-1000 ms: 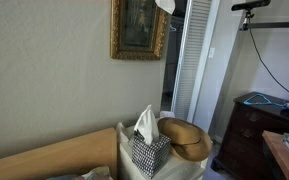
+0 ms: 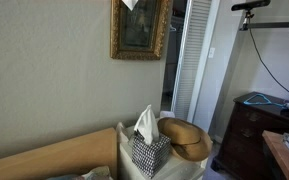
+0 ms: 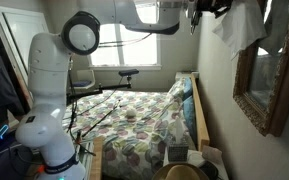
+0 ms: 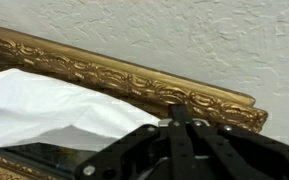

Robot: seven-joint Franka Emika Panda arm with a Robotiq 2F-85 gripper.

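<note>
A white tissue point(image 4: 59, 112) stretches to my gripper from the left in the wrist view. It hangs below the gripper point(image 3: 221, 10) high up in exterior view 2, beside the framed picture point(image 3: 261, 70). My gripper is shut on the tissue, though the exact pinch is hidden behind the dark fingers. Only the tissue's lower tip point(image 2: 131, 3) shows at the top of exterior view 1. A black-and-white patterned tissue box point(image 2: 151, 154) stands low on a white surface, with another tissue point(image 2: 147, 124) sticking up out of it.
A brown hat point(image 2: 187, 140) lies right beside the box. The gold frame point(image 4: 134, 82) on the wall is close to my gripper. A wooden headboard point(image 2: 59, 160) borders the bed point(image 3: 134, 125). Farther right stands a dark dresser point(image 2: 247, 130). Open air lies above the box.
In exterior view 1 the hanging tissue's tip has shifted left across the framed picture and slightly up. The box, its tissue and the hat have stayed put.
</note>
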